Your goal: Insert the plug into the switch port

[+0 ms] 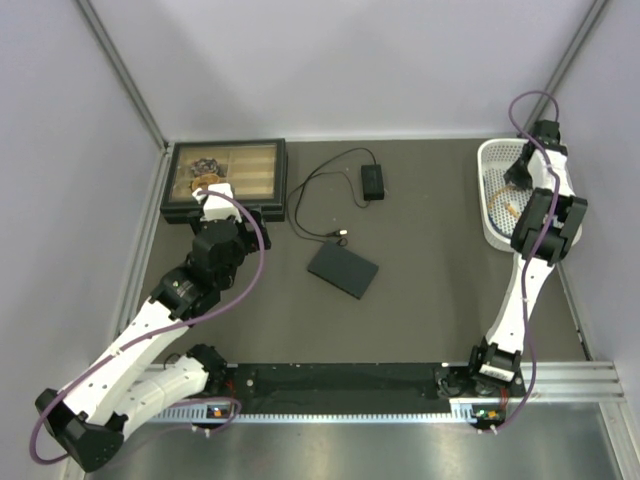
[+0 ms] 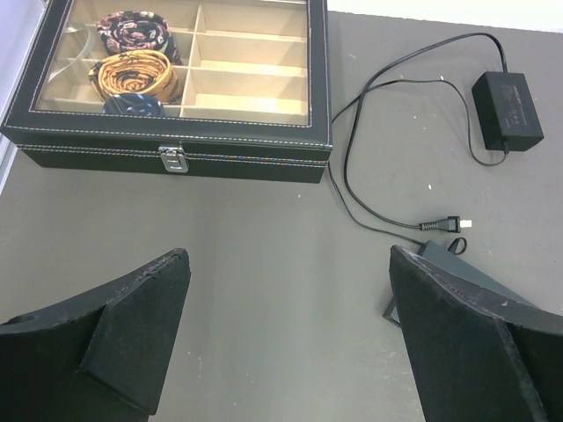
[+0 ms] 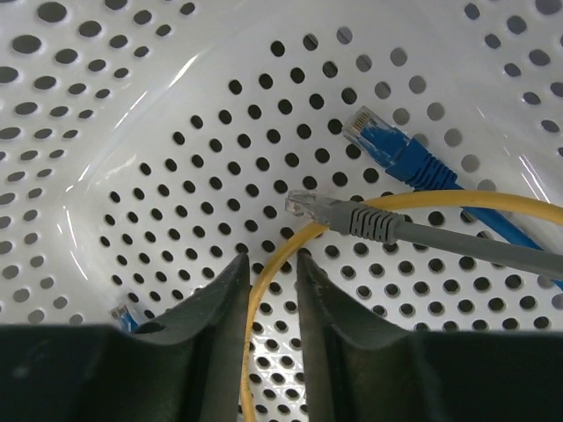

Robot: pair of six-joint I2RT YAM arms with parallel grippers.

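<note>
In the right wrist view, a grey cable with a clear plug (image 3: 308, 206), a blue cable's plug (image 3: 396, 154) and a yellow cable (image 3: 431, 198) lie in a white perforated basket (image 3: 114, 123); another small plug peeks out at lower left. My right gripper is above them, fingers slightly apart, holding nothing visible. My left gripper is open over the left side of the table, empty. A dark flat box (image 1: 342, 269), possibly the switch, lies mid-table; its ports cannot be made out.
A glass-lidded case (image 1: 224, 205) sits back left. A black power adapter (image 1: 372, 180) with cables and a mains plug (image 2: 453, 224) lies near the centre. The right-middle table (image 1: 430, 250) is clear.
</note>
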